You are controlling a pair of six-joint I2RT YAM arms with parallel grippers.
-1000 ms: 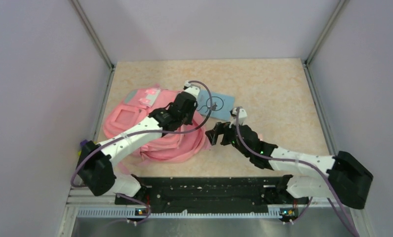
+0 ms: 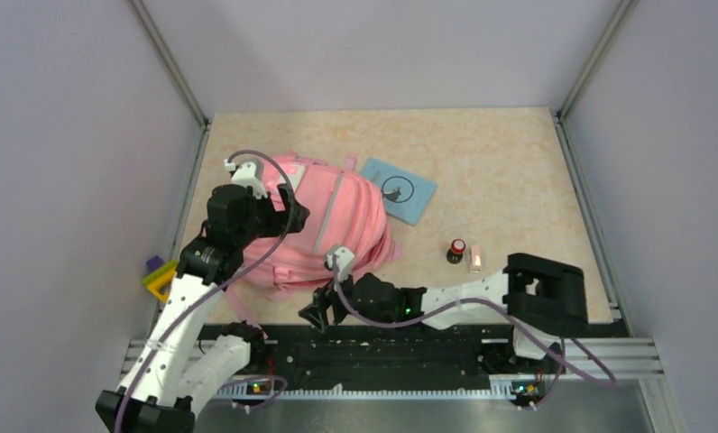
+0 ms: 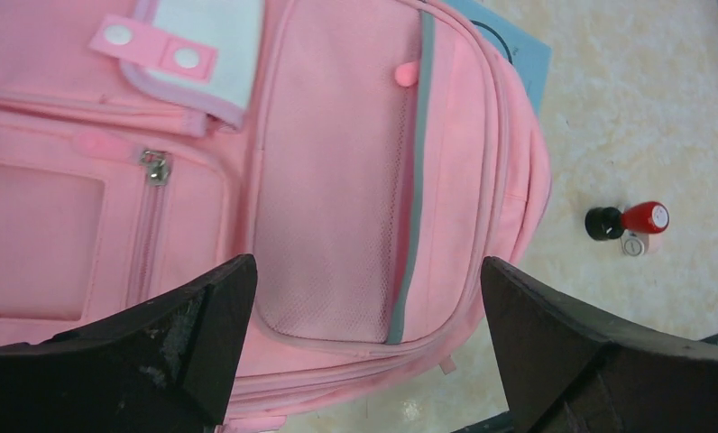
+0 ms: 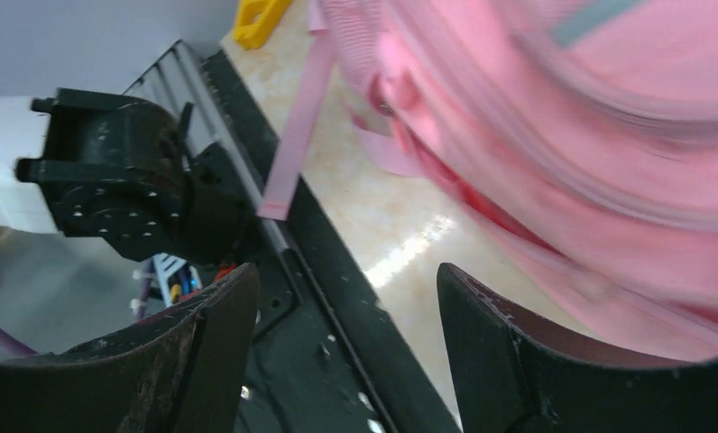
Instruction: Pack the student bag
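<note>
A pink backpack (image 2: pixel 337 212) lies on the left half of the table, its front panel up, with a grey-green strip (image 3: pixel 416 180) beside a slit. Above it, my left gripper is open, with nothing between its fingers. My right gripper (image 2: pixel 317 311) hovers at the bag's near side, by the table's front edge. It stands part open and empty in the right wrist view, beside the bag's pink side (image 4: pixel 554 162). A blue book (image 2: pixel 400 191) lies beyond the bag. To the right, a dark bottle with a red cap (image 2: pixel 456 251) stands beside a small pale pink item (image 2: pixel 475 260).
Yellow and purple pieces (image 2: pixel 160 277) sit at the left edge. A pink strap (image 4: pixel 288 135) trails over the front edge towards the left arm's base. The back right of the tabletop (image 2: pixel 500 162) is clear.
My left gripper has swung left over the bag, letting go of its raised edge, which now lies flat. My right arm has moved left and nearer the front edge. The book has shifted slightly right.
</note>
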